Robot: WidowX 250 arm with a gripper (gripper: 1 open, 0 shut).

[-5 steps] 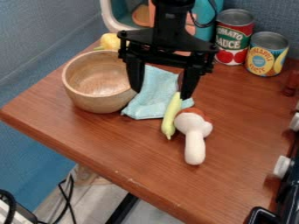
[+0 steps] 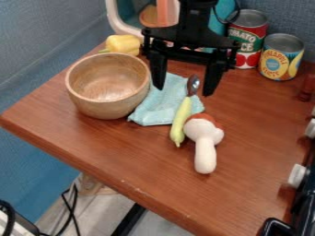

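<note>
My black gripper (image 2: 183, 81) hangs open at the back middle of the table, its two fingers apart above a light-blue cloth (image 2: 154, 108). A wooden bowl (image 2: 107, 85) is to its left. A pale yellow-green banana-like item (image 2: 181, 120) with a dark spoon-like tip lies on the cloth's right side, below the gripper. A white mushroom toy with a red-orange top (image 2: 204, 152) lies just right of it, toward the front.
A yellow item (image 2: 122, 42) sits behind the bowl. Two cans (image 2: 281, 57) stand at back right, with a small red bottle (image 2: 307, 88) and black appliance (image 2: 296, 207) along the right edge. The front-left tabletop is clear.
My gripper has moved up and back, away from the cloth and banana-like item, uncovering more of the dark tip. The objects on the table look unmoved.
</note>
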